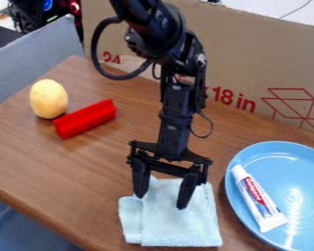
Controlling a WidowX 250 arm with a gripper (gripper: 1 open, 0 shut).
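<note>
My black gripper [161, 187] hangs low over a folded pale blue cloth [169, 224] at the front middle of the wooden table [55, 169]. Its two fingers are apart, their tips down at the upper part of the cloth. I cannot tell whether anything is pinched between them.
A blue plate [300, 176] with a toothpaste tube [258, 198] lies to the right. A red block [83, 118] and a yellow potato-like object [48, 99] are at the back left. A cardboard panel [265, 69] stands behind. The table's left front is clear.
</note>
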